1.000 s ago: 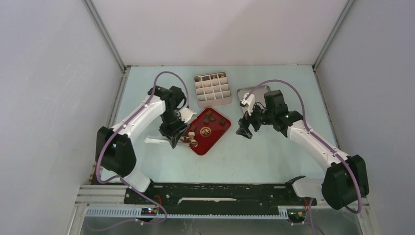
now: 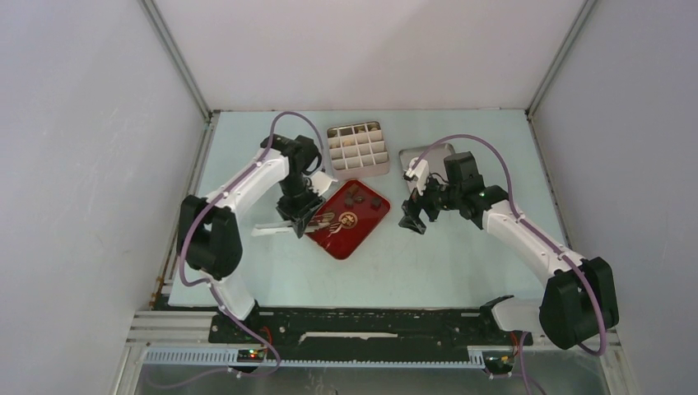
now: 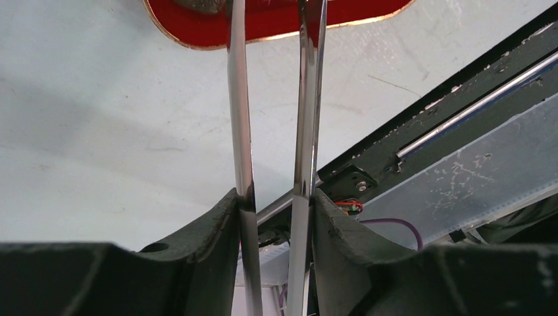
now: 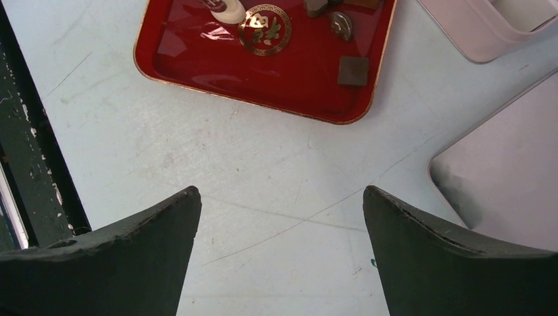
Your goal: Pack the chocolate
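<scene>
The red tray (image 2: 362,234) holds several chocolates, including a square piece (image 4: 353,70), a shiny piece (image 4: 341,26) and darker pieces at its back. My left gripper (image 2: 323,224) is over the tray's left part, holding long metal tongs, their arms apart. In the left wrist view their tips reach up over the tray rim (image 3: 191,43), and what lies between them is unclear. My right gripper (image 2: 411,216) stands open and empty to the right of the tray, above bare table.
A pink compartment box (image 2: 358,169) with some filled cells stands behind the tray. A silver tray (image 4: 500,164) lies to the right, partly under the right arm. The table's front is clear.
My left gripper and arm have shifted slightly toward the back and right over the red tray. The right arm is nearly unchanged.
</scene>
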